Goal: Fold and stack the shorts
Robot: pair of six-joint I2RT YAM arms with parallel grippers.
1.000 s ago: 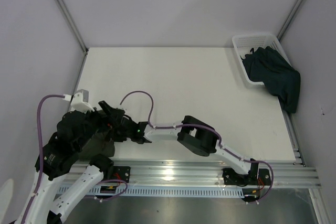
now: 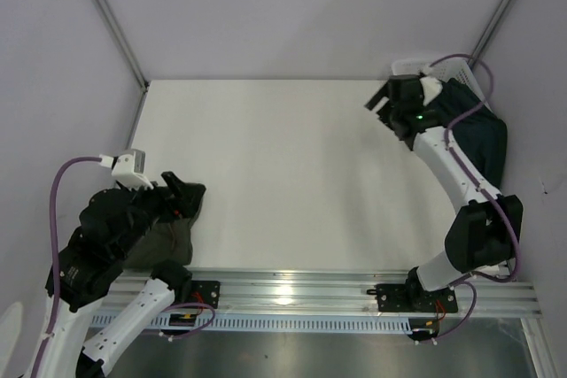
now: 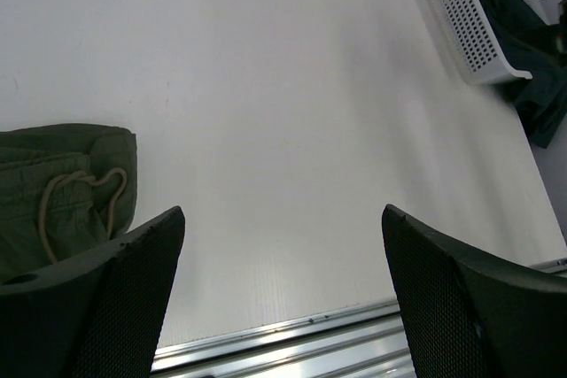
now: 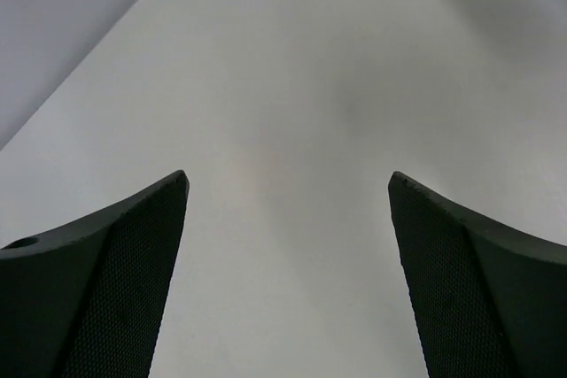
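Note:
Folded dark olive shorts [image 2: 164, 245] lie at the table's front left, partly under my left arm; a tan drawstring shows on them in the left wrist view [image 3: 84, 205]. My left gripper [image 2: 182, 194] is open above them. A dark green garment [image 2: 474, 143] spills out of a white basket [image 2: 412, 68] at the back right. My right gripper [image 2: 376, 99], blurred by motion, stands open at the basket's left side. Its wrist view shows only blurred table between the fingers.
The white table [image 2: 283, 165] is otherwise bare across its middle and back. Walls bound it at both sides and behind; metal rails run along its front edge.
My right arm has swung from beside the folded shorts at the left to the basket at the back right. My left gripper has moved only slightly.

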